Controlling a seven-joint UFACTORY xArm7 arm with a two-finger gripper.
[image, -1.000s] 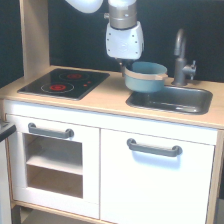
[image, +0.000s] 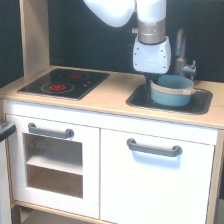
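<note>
The blue pot, with a light wooden-coloured handle band along its rim, is at the sink, over or in its basin; whether it rests on the bottom does not show. My white arm reaches down from above, and my gripper is at the pot's left rim. Its dark fingers are small and partly merged with the dark background and sink, so their grip on the rim is unclear.
Behind the pot rises a grey faucet, close to my arm. A black stovetop with red rings lies to the left. Bare wooden counter separates it from the sink. White cabinet doors with grey handles are below.
The pot has shifted to the right and down, from the sink's left edge to over the basin. My arm has moved right and lower along with it.
</note>
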